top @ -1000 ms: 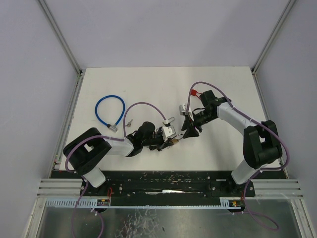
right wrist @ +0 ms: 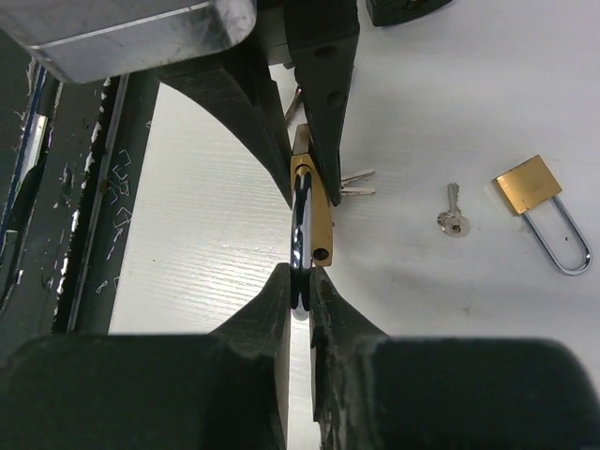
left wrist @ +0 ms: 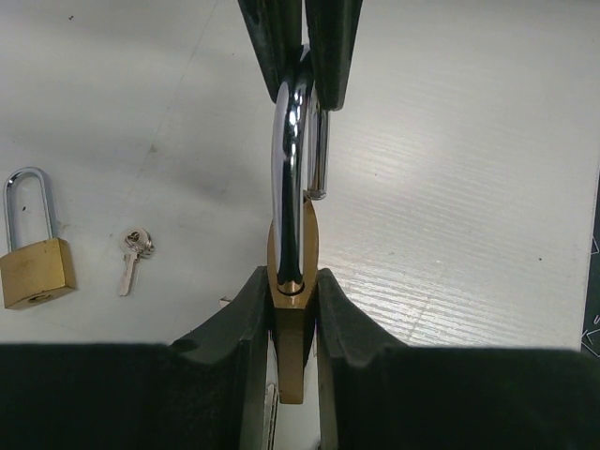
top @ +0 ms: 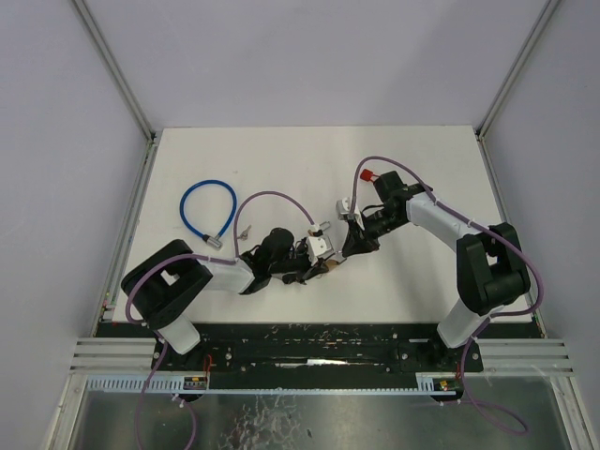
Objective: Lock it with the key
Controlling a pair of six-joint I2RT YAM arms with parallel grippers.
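A brass padlock [left wrist: 291, 337] with an open steel shackle [left wrist: 286, 187] is held upright in my left gripper, which is shut on its body. My right gripper is at the shackle's top, fingers on either side of it; in the top view it meets the left one at centre. A second brass padlock [left wrist: 36, 272] lies on the table, with a small key [left wrist: 131, 258] near it. More keys [right wrist: 358, 190] show behind the held lock in the right wrist view.
A blue cable lock [top: 197, 185] lies at the table's left, and a red object [top: 367, 175] behind the right arm. The front centre of the white table [top: 375, 291] is clear.
The right gripper has moved slightly left, onto the shackle of the held padlock. The left arm is almost unmoved.
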